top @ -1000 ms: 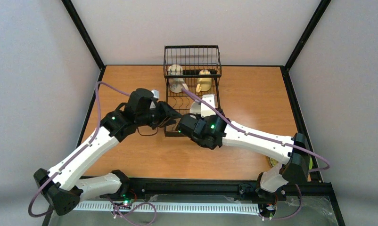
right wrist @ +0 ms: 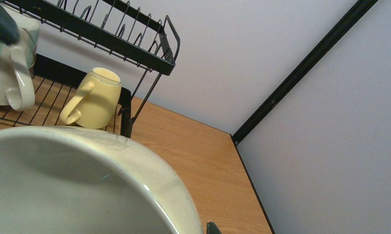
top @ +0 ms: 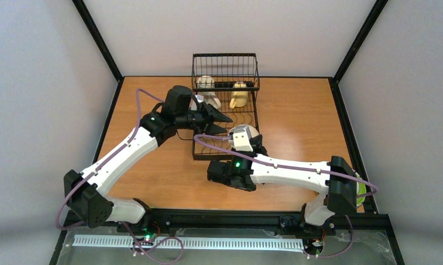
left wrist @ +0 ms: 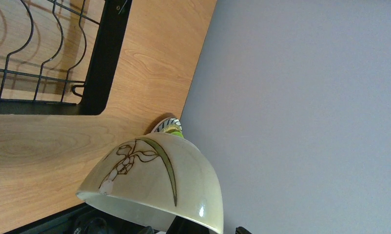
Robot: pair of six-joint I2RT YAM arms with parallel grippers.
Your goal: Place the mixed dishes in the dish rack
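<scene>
A cream bowl (left wrist: 154, 170) with a brown and green flower pattern is tilted over the front part of the black dish rack (top: 194, 146). My right gripper (top: 257, 142) is shut on its rim; in the right wrist view, the bowl's pale inside (right wrist: 76, 190) fills the lower left and hides most of the fingers. Close beside the bowl, my left gripper (top: 227, 125) stands open, holding nothing. One dark left fingertip (right wrist: 2, 24) shows at the upper left of the right wrist view. Farther back in the rack are a patterned white mug (right wrist: 6, 68) and an upside-down yellow mug (right wrist: 97, 100).
A green-and-white dish (top: 361, 190) sits at the table's right edge, partly behind the right arm. The rack's upper shelf (right wrist: 110, 39) overhangs the mugs. Bare table (top: 302, 121) lies on both sides of the rack.
My left gripper has moved right and slightly back, over the rack. The right gripper has turned and shifted a little toward the front, and more of the bowl now shows from above.
</scene>
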